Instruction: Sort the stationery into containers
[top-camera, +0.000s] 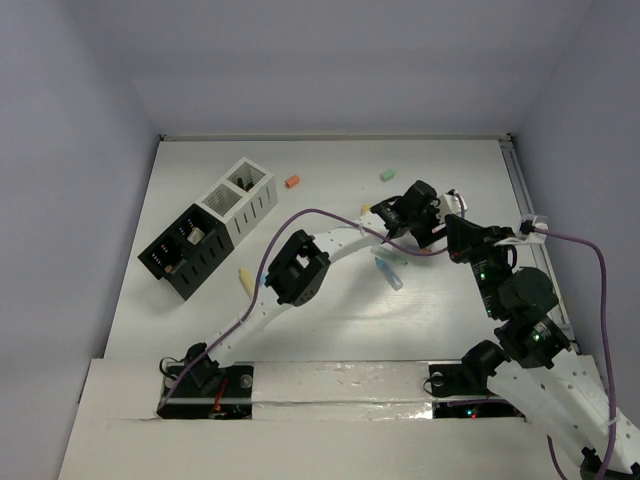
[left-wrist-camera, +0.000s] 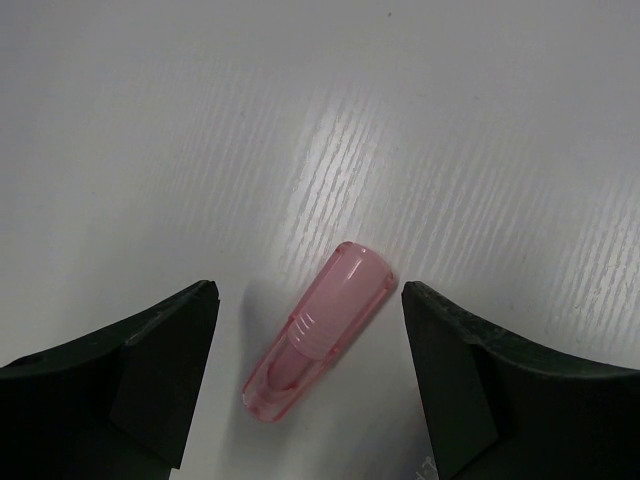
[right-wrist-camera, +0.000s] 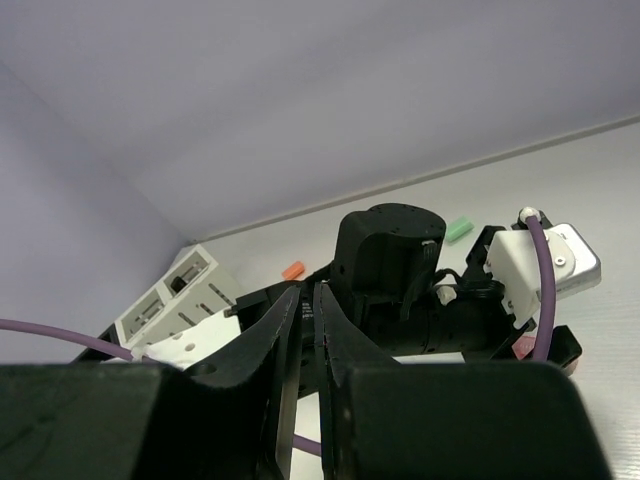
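Note:
In the left wrist view a pink highlighter (left-wrist-camera: 335, 305) lies diagonally on the table, between the spread fingers of my open left gripper. No contact with either finger shows. From above, the left hand covers most of that spot. My right gripper hangs just right of the left hand, its fingers parted by a narrow gap with nothing between them. A blue marker (top-camera: 389, 274), a yellow marker (top-camera: 246, 282), an orange eraser (top-camera: 292, 181) and a green eraser (top-camera: 388, 175) lie loose on the table.
At the left stand a white container (top-camera: 262, 204) and a black container (top-camera: 214, 262), end to end, both divided and with small items inside. The left forearm (top-camera: 345, 242) spans the middle of the table. Both hands are close together at the right. The front middle is clear.

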